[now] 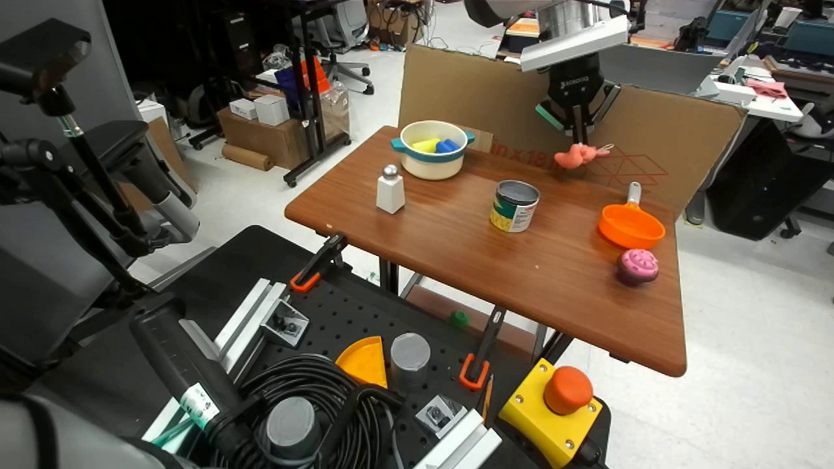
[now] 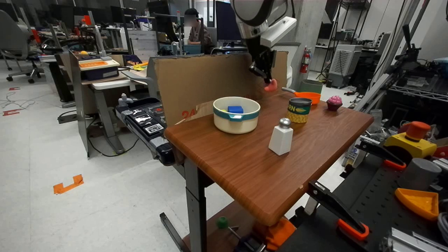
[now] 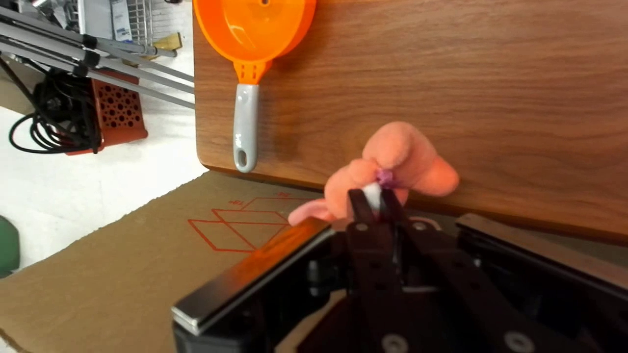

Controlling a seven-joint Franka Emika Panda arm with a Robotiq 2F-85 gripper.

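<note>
A soft pink-orange toy [image 3: 406, 156] hangs from my gripper, whose fingers are shut on it; a bit of white and purple shows at the pinch. In exterior view 1 the toy [image 1: 575, 156] is held above the back edge of the brown table, close to the cardboard. Exterior view 2 shows the same toy [image 2: 271, 85] at the fingertips, clear of the tabletop beyond the corn can. Part of the toy is hidden behind the fingers in the wrist view.
On the table [image 1: 461, 242] stand a cream pot [image 1: 432, 167] holding yellow and blue things, a white shaker [image 1: 390, 193], a corn can [image 1: 513, 208], an orange strainer [image 1: 630, 227] and a pink-topped cupcake [image 1: 638, 266]. A cardboard wall [image 1: 485, 94] lines the back. The front middle is bare.
</note>
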